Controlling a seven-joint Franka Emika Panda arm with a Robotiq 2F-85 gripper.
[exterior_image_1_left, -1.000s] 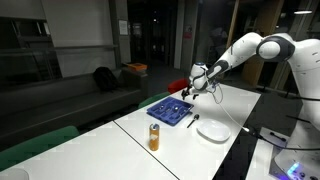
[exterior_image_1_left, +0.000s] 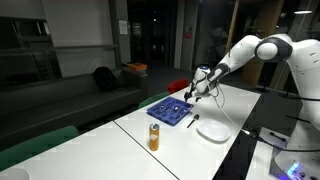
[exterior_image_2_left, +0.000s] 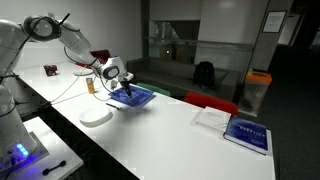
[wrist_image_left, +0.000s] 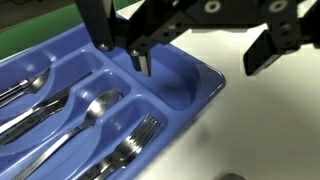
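My gripper stands open over the right end of the blue cutlery tray (wrist_image_left: 185, 120) in the wrist view, one finger above an empty compartment and the other outside the rim. Nothing shows between the fingers. Forks (wrist_image_left: 128, 148), a spoon (wrist_image_left: 95, 110) and knives (wrist_image_left: 35, 118) lie in the tray's slots. From exterior view 1, the gripper (exterior_image_1_left: 198, 97) appears at the far right corner of the tray (exterior_image_1_left: 168, 110). A dark utensil (exterior_image_1_left: 193, 122) rests on the table between the tray and a white plate (exterior_image_1_left: 212, 129).
An orange-brown bottle (exterior_image_1_left: 154, 137) stands upright nearer the front of the table. A white rack or tray (exterior_image_2_left: 212, 118) and a dark blue box or book (exterior_image_2_left: 247, 132) lie at the far right of exterior view 2. Much of the white tabletop (exterior_image_2_left: 165, 145) is bare.
The gripper has shifted slightly at the tray's far right corner. The tray, plate, bottle and dark utensil stay where they were.
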